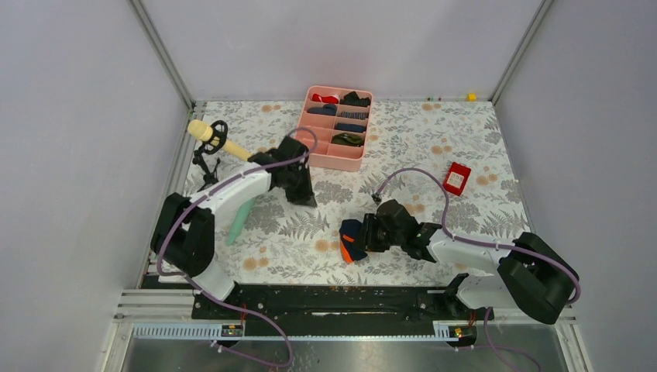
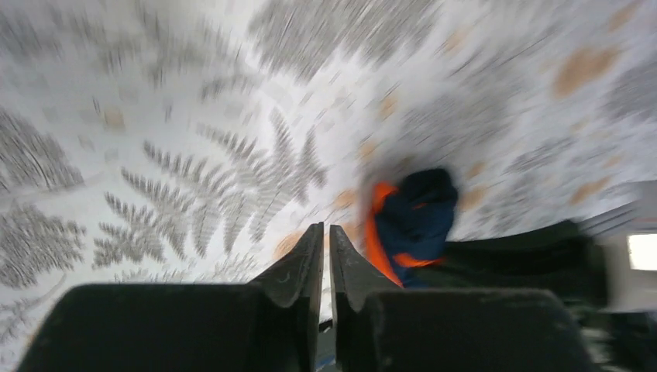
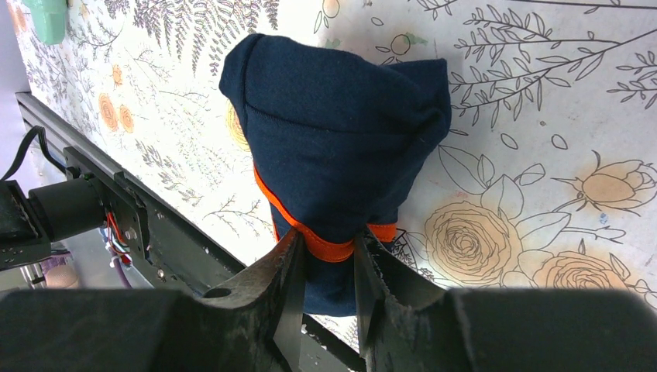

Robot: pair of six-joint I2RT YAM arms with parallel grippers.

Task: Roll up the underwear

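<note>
The navy underwear (image 1: pixel 350 239) with orange trim lies bunched on the patterned cloth near the front middle. In the right wrist view, my right gripper is shut on the underwear (image 3: pixel 333 124), pinching it across an orange band; a wider folded part spreads out beyond the fingertips. My left gripper (image 1: pixel 313 203) stands apart from it, up and to the left in the top view. Only a narrow gap parts its fingertips, with nothing between them; in the blurred left wrist view the underwear (image 2: pixel 418 217) shows to the right of my left gripper.
A pink divided box (image 1: pixel 342 163) at the back holds several rolled garments. A red box (image 1: pixel 457 179) sits at the right. A light green object (image 1: pixel 241 221) and a yellow roller-like item (image 1: pixel 236 150) are near the left arm.
</note>
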